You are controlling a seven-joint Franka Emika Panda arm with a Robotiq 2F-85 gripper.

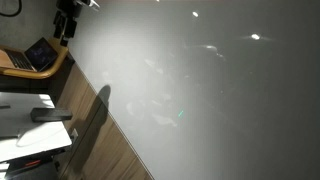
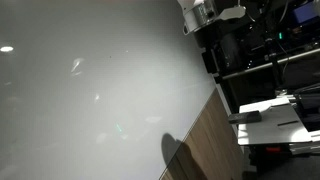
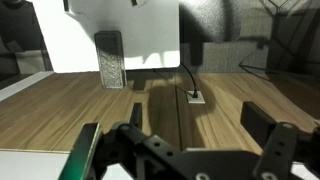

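My gripper stands open in the wrist view, its two dark fingers wide apart with nothing between them. Below it lies a strip of wood-look surface. A dark, long block rests on a white panel farther up in that view, off to the left and clear of the fingers. The same block shows at the lower left of exterior view 1, and the block at the lower right of exterior view 2. In both exterior views the gripper hangs above the surface, near the top.
A thin black cable ends at a small white square on the wood. A laptop sits on a chair at the left of exterior view 1. The broad grey glossy surface is bare apart from reflections.
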